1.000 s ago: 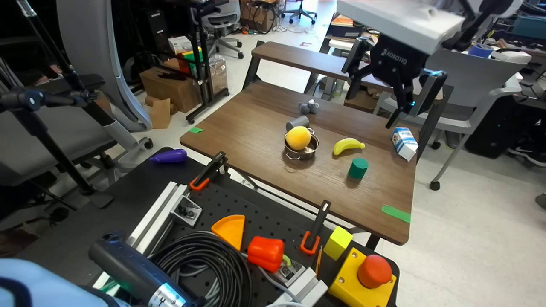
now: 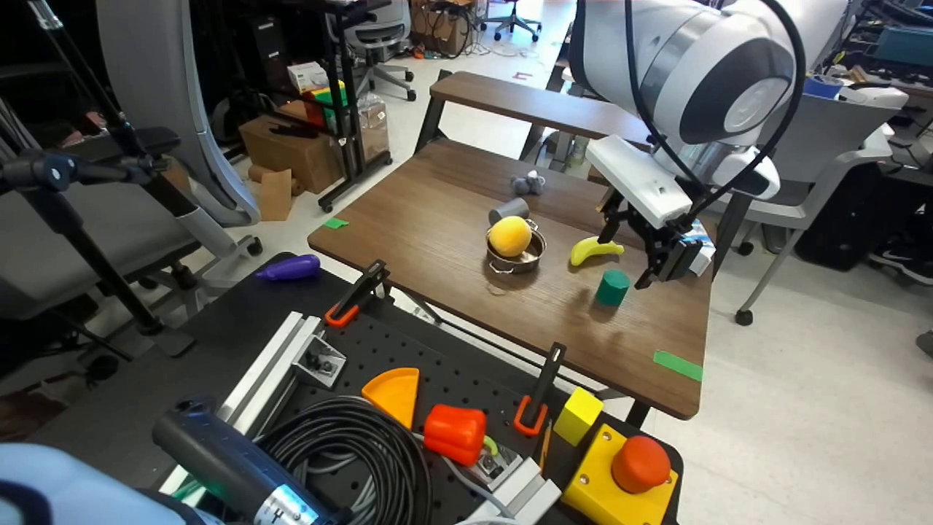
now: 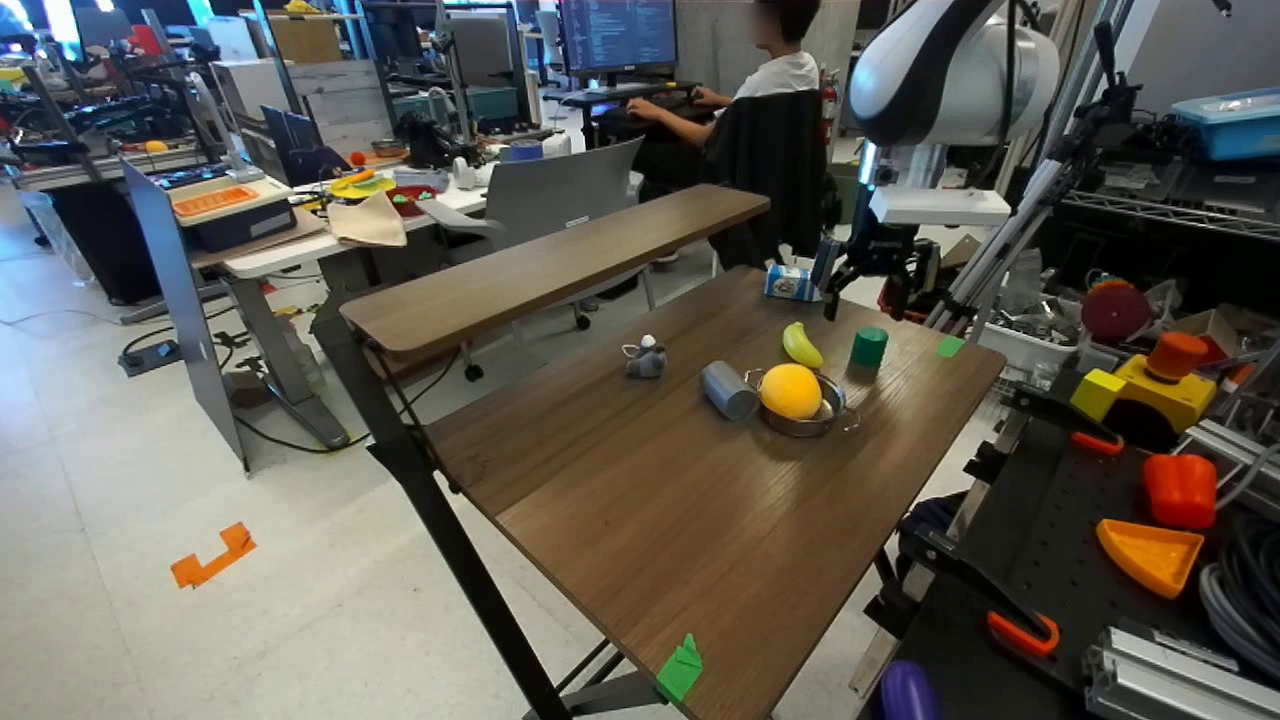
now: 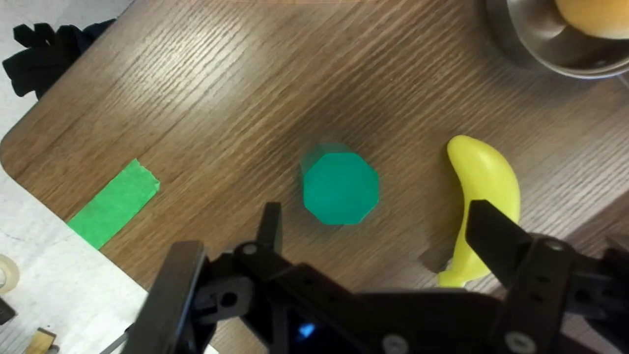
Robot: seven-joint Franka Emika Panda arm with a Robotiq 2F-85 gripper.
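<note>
My gripper is open above the table, nothing between its fingers. In the wrist view a green octagonal block (image 4: 340,189) stands on the wood, just beyond the gap between the fingertips. A yellow banana (image 4: 486,183) lies to its right, partly covered by the right finger (image 4: 498,239). Exterior view 1 shows the gripper (image 2: 622,262) low over the table near the green block (image 2: 613,287) and the banana (image 2: 596,250). A metal pot (image 3: 828,414) with an orange-yellow ball (image 3: 791,391) in it stands farther along the table.
Beside the pot lies a grey cup (image 3: 728,390), and a small grey plush toy (image 3: 645,358) sits near the table's back. A blue-and-white carton (image 3: 792,282) is at the far end. Green tape (image 4: 115,203) marks a table corner. The table's left half in exterior view 1 is clear.
The arm has come down and forward, from high over the table's back to low near the green block and banana. The objects on the table stay where they were.
</note>
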